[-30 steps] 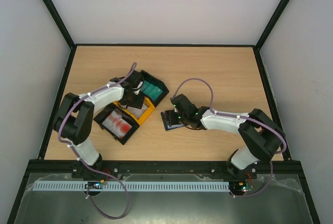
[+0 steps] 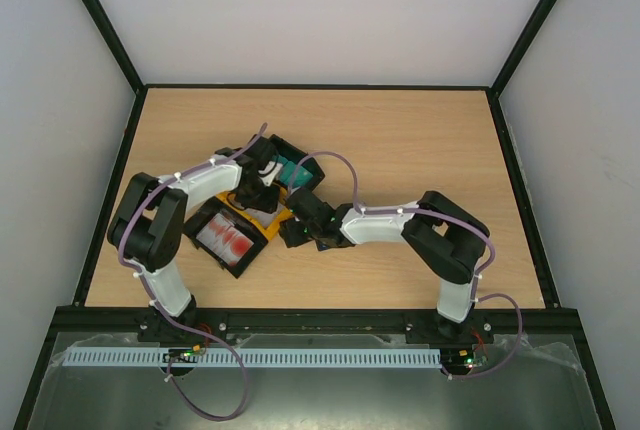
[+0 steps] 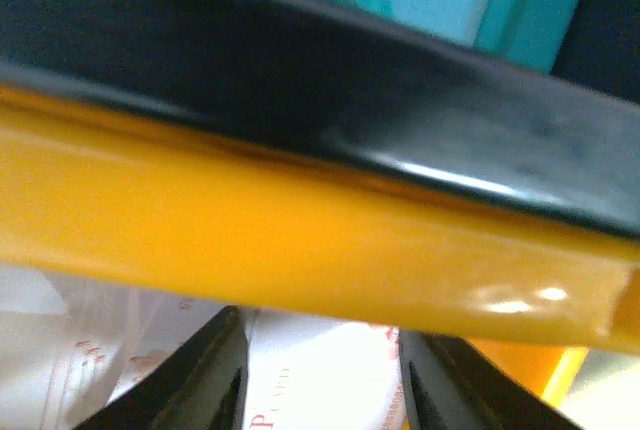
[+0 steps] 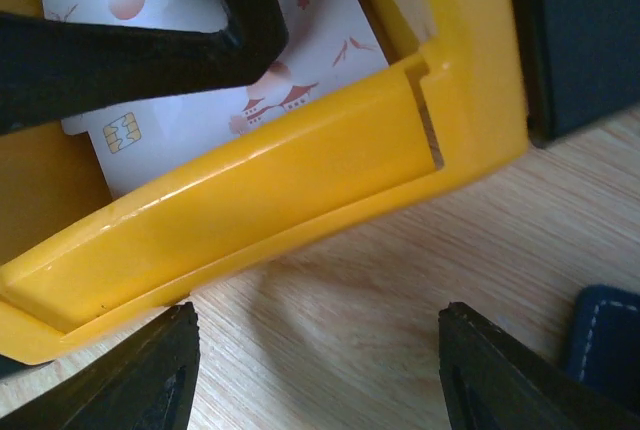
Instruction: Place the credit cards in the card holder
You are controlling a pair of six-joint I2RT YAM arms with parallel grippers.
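Observation:
White credit cards with pink pagoda and blossom prints (image 4: 180,115) lie in the yellow tray (image 4: 300,175). My left gripper is over that tray, its fingers part open, with a printed card face showing behind the gap; whether they touch a card cannot be told. Seen from the right wrist, my left gripper's black fingers (image 4: 250,25) cross in front of the cards. My right gripper is open beside the tray's near side, only bare wood between its fingers. The dark blue card holder (image 4: 615,355) lies to its right, mostly covered by the right arm in the top view.
A black tray with red and white cards (image 2: 225,238) adjoins the yellow tray on the near left. Another black tray holding teal cards (image 2: 293,172) adjoins it behind. The table's right and back areas are clear.
My right gripper has swept left from the card holder to the yellow tray's near edge. The left arm has shifted only slightly, staying over the tray.

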